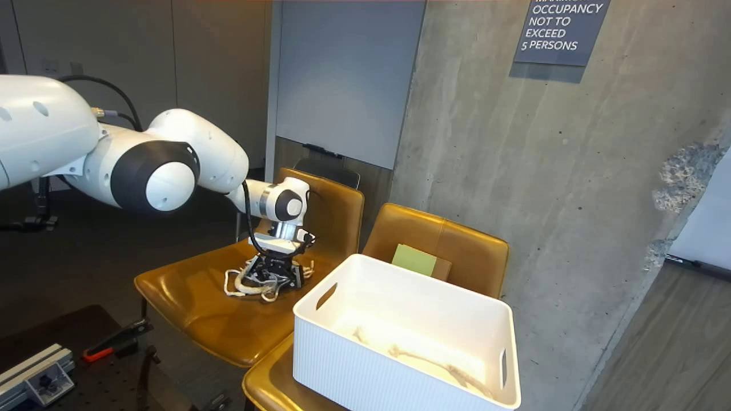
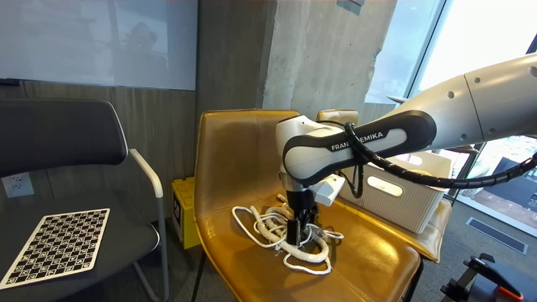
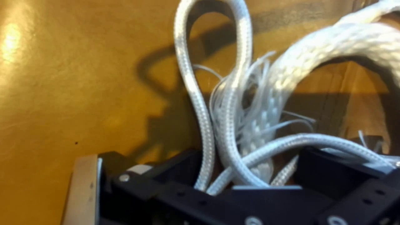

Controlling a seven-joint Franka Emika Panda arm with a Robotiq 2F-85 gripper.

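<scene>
A tangle of white rope and thin white cord (image 2: 313, 256) lies on the seat of a tan chair (image 2: 355, 274). My gripper (image 2: 299, 234) points down into the middle of the tangle. In the wrist view, the two black fingers (image 3: 330, 168) stand apart, so the gripper is part open. Strands of cord (image 3: 204, 127) and the frayed end of a thick rope (image 3: 268, 108) run into the gap between them. Where these strands pass lower down is hidden by the gripper body.
A white bin (image 1: 404, 370) with some pale rope (image 1: 438, 363) inside stands on the neighbouring tan chair, to the right in exterior view 1. Behind it are a green pad (image 1: 414, 260) and a chair back (image 1: 473, 253). The front of the rope's seat is clear.
</scene>
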